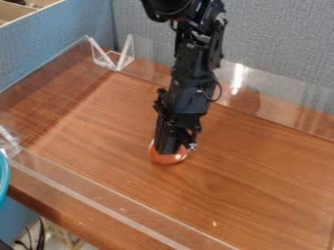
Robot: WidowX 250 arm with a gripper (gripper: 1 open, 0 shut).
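Note:
My black gripper (175,137) is lowered to the wooden table, over a small orange-red round object (166,156) that is mostly hidden behind its fingers. The fingertips are at or on this object. Whether they are shut on it or only around it I cannot tell from this view.
A clear plastic wall runs along the back and front of the wooden table (261,186). A clear plastic corner piece stands at the back left, and part of a cyan item (4,176) shows at the left edge. The table's right half is clear.

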